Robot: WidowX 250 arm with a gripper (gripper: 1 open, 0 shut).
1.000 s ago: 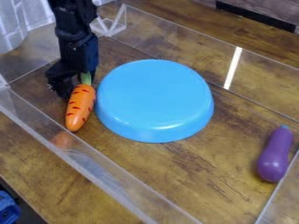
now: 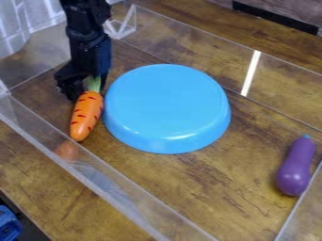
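An orange toy carrot (image 2: 86, 116) with green leaves lies left of a large blue disc (image 2: 168, 106), close against it. The black gripper (image 2: 81, 81) is low at the carrot's leafy end, at the left of the camera view. Its fingers are dark and partly hidden, so I cannot tell whether they are shut on the leaves.
A purple toy eggplant (image 2: 295, 168) lies at the right. Clear plastic walls border the wooden floor on the left, back and right. The floor below the disc is free.
The gripper has shifted very slightly at the carrot's leafy end. The carrot, disc and eggplant look unmoved.
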